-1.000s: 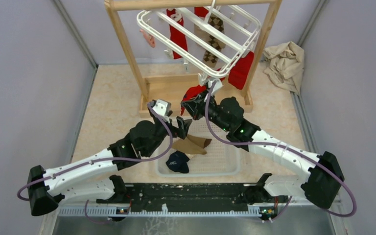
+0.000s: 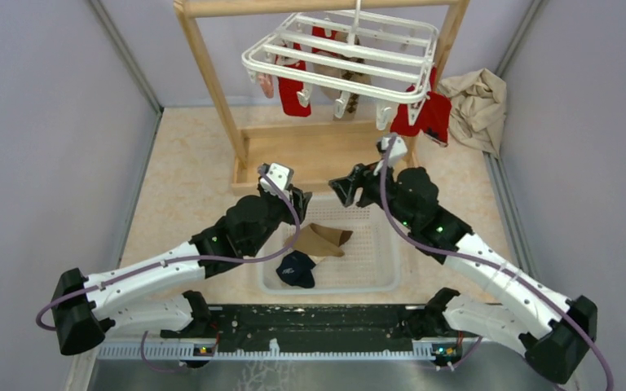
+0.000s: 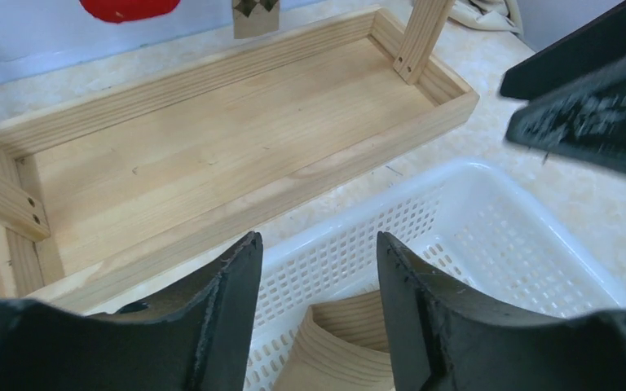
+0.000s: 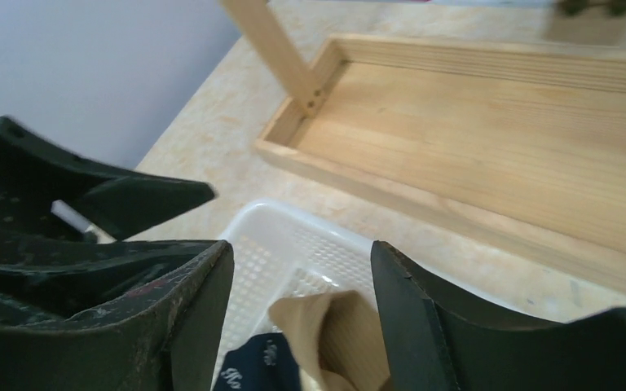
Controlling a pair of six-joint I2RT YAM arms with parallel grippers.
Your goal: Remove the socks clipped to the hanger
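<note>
The white hanger (image 2: 338, 57) hangs tilted in the top view. A red sock (image 2: 296, 90) and a tan sock with dark checks (image 2: 350, 85) dangle below its left and middle. Another red sock (image 2: 424, 114) hangs at its right end. In the basket lie a brown sock (image 2: 322, 239) and a dark navy one (image 2: 296, 269). My left gripper is open over the basket, with nothing between its fingers. My right gripper, also open and empty, is above the basket's right part, clear of the hanging socks.
The white basket (image 2: 367, 287) stands in front of the wooden stand's base (image 2: 318, 151). A beige cloth (image 2: 477, 110) lies at the back right. Both arms reach close together over the basket, each other's fingers entering the wrist views.
My right gripper, at the red sock earlier, has opened and moved right, away from it. The hanger has swung round, carrying that sock right. My left gripper shifted slightly.
</note>
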